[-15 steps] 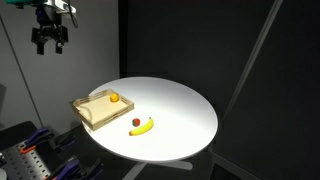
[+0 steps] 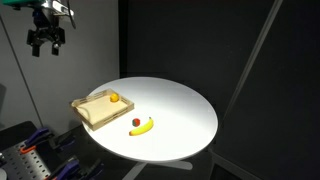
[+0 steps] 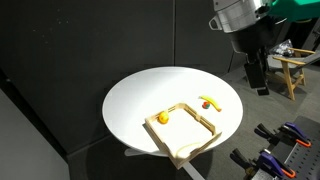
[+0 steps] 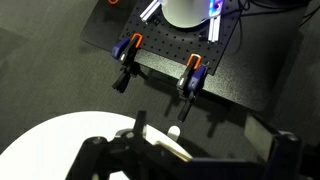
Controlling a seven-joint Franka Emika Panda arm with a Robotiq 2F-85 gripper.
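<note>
High at the left in exterior view 1, my gripper (image 2: 46,48) hangs well above and away from the table, its fingers apart with nothing between them. Dark, wide-set fingers (image 4: 96,154) also show in the wrist view, over the floor and table edge. A shallow tan tray (image 2: 90,121) rests on the round white table (image 2: 180,105), with an orange (image 2: 114,98) inside near its far edge. Outside the tray, a small red fruit (image 2: 136,122) lies close to a yellow banana (image 2: 143,127). Exterior view 2 shows the banana (image 3: 209,101) and orange (image 3: 163,117) too.
Free table surface (image 3: 140,85) surrounds the banana and red fruit, but the tray sits at the table's edge. Beside the table, the robot's dark base plate (image 4: 180,50) carries several clamps with orange and blue parts. A wooden chair (image 3: 290,70) stands behind the arm in exterior view 2.
In exterior view 1 my gripper has drifted slightly left over the last second, still with its fingers apart. The tray and fruit have stayed put.
</note>
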